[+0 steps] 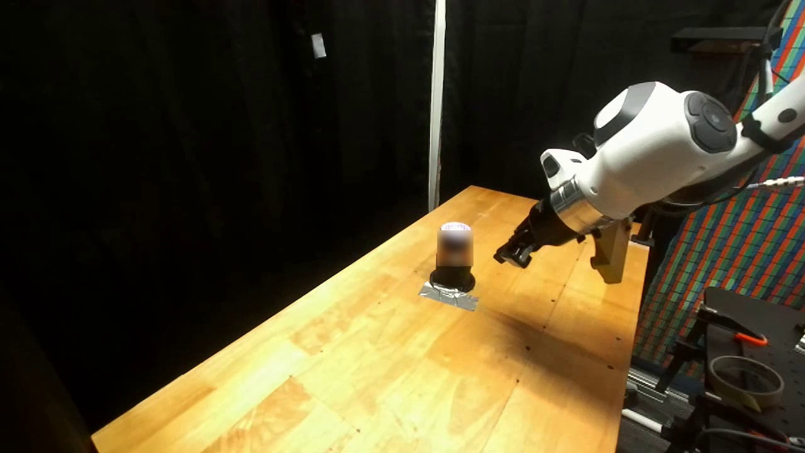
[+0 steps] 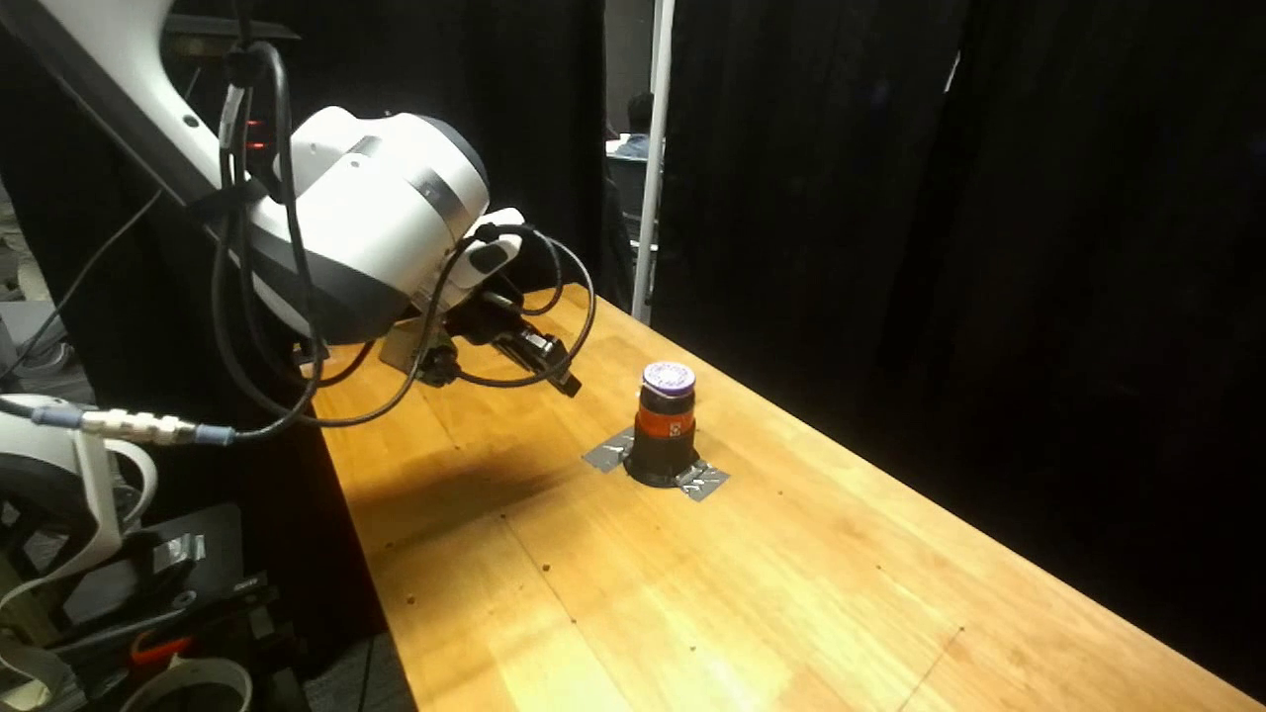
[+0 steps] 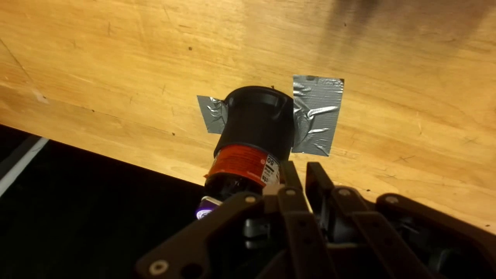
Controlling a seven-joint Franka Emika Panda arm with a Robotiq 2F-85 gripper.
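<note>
A dark bottle with an orange label and a white-and-purple lid stands in a black round holder. Grey tape fixes the holder to the wooden table. In the first exterior view the bottle is blurred. My gripper hangs above the table beside the bottle, apart from it. In the wrist view the gripper is shut to a narrow gap, and I can make out no object between its fingertips. Its left finger overlaps the label's edge in that view.
The wooden table is bare around the holder, with wide free room toward the front. Black curtains and a white pole stand behind it. Off the table's side, a dark cart carries a roll of tape.
</note>
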